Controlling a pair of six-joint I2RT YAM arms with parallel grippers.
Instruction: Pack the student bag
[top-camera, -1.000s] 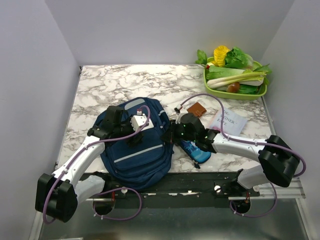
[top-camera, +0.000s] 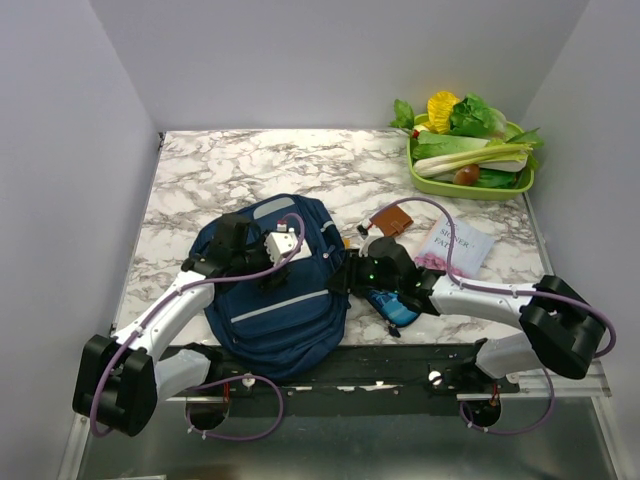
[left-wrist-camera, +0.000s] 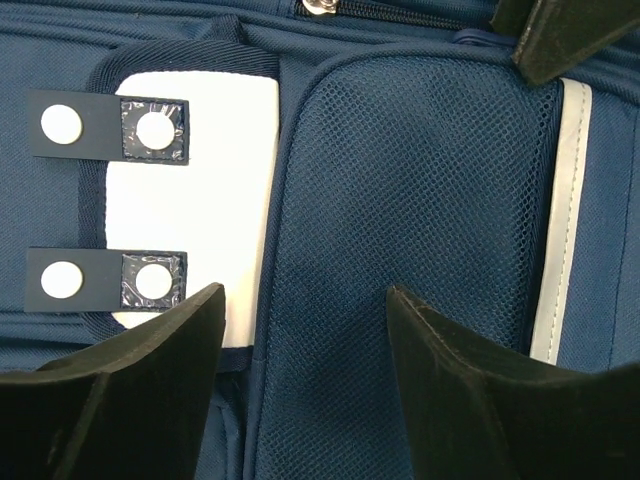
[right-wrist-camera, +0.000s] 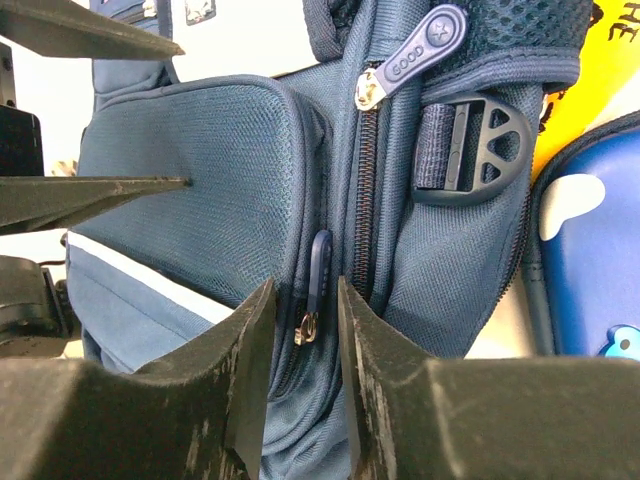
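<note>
The navy backpack (top-camera: 270, 325) lies flat on the marble table. My left gripper hovers over its mesh front panel beside a white patch with snap straps (left-wrist-camera: 190, 200), fingers apart, nothing between them. At the bag's right side, my right gripper has its fingertips part open around a dark zipper pull (right-wrist-camera: 319, 275); whether it grips the pull I cannot tell. A grey zipper pull (right-wrist-camera: 421, 55) and a buckle (right-wrist-camera: 470, 145) lie above it.
A blue pencil case (top-camera: 390, 308), brown wallet (top-camera: 392, 222) and book (top-camera: 455, 245) lie right of the bag. A green basket of vegetables (top-camera: 470, 192) stands at the back right. The back left table is clear.
Over the last second my right gripper has shifted slightly down at the bag's right edge, and the left has moved very slightly. The bag has shifted a little.
</note>
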